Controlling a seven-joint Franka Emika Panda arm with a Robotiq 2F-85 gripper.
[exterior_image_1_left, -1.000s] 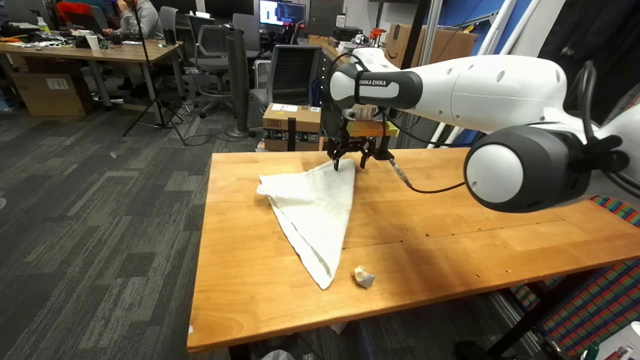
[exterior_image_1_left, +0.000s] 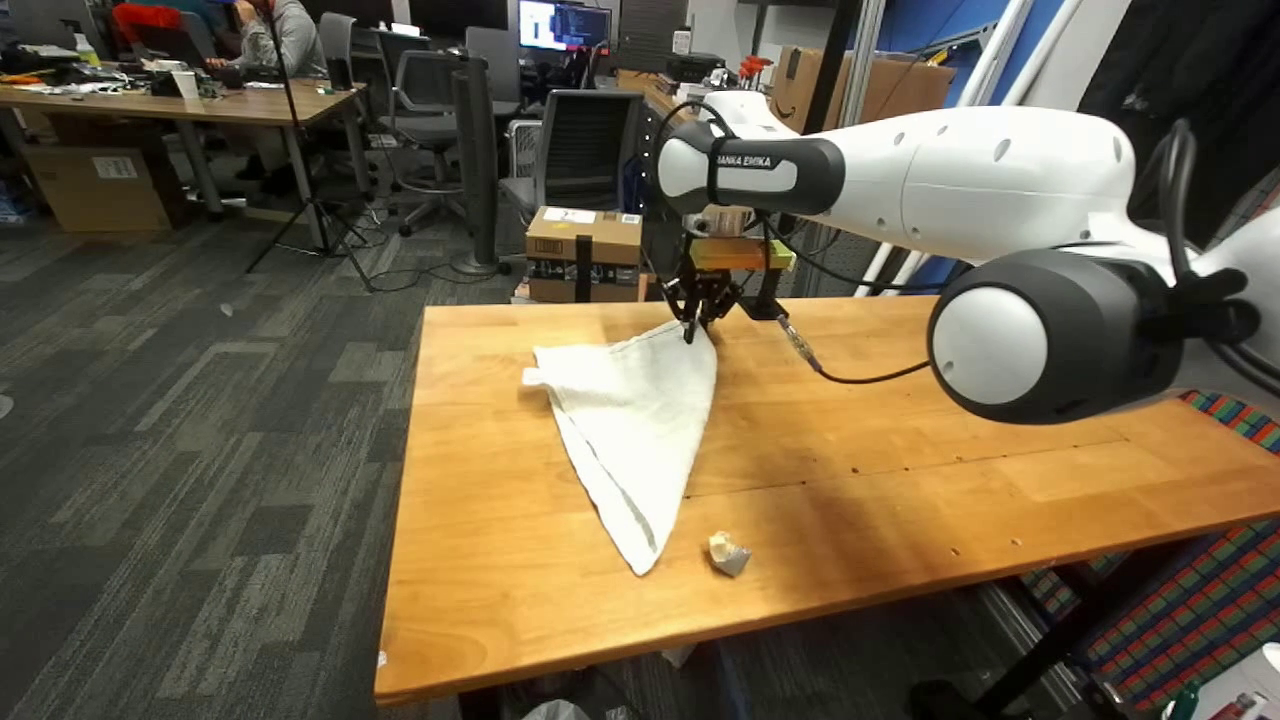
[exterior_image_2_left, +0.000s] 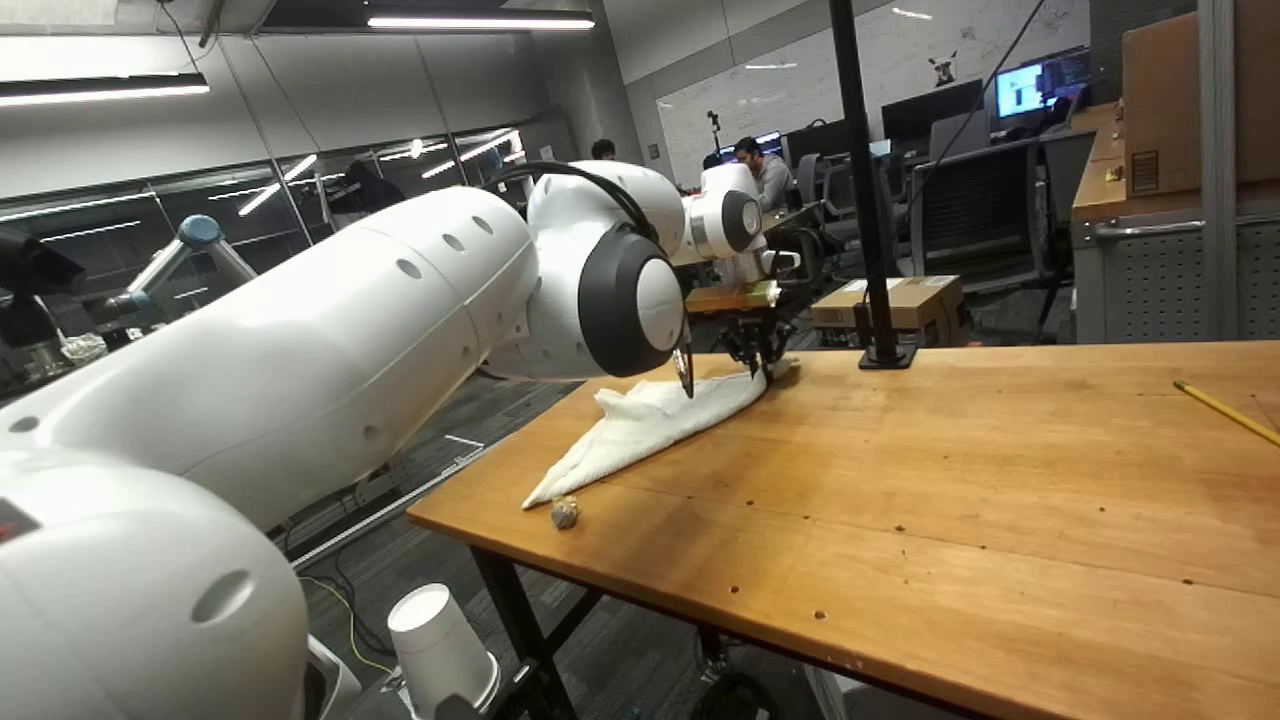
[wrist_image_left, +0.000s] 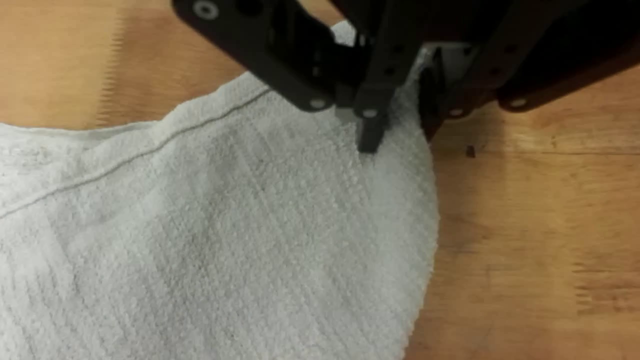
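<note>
A white cloth (exterior_image_1_left: 636, 408) lies folded into a rough triangle on the wooden table, its narrow point toward the near edge. At its far right corner stands my gripper (exterior_image_1_left: 697, 330), pointing down. Seen from the wrist, the gripper straddles the cloth's right edge: the left finger (wrist_image_left: 370, 135) rests over the cloth (wrist_image_left: 258, 234) and the right one is partly hidden beyond the edge. A gap remains between the fingers, with raised cloth inside it; whether both press on it cannot be told. In the second exterior view the cloth (exterior_image_2_left: 660, 420) has a small raised fold.
A small crumpled pale object (exterior_image_1_left: 728, 553) lies near the cloth's narrow point. A black post (exterior_image_2_left: 882, 288) rises at the table's far edge, and a yellow pencil (exterior_image_2_left: 1226, 412) lies at the right. Most of the right tabletop is clear.
My gripper's fingers have come closer together at the far corner. That corner has shifted slightly right, and the cloth's left corner has also moved right, showing a small tag.
</note>
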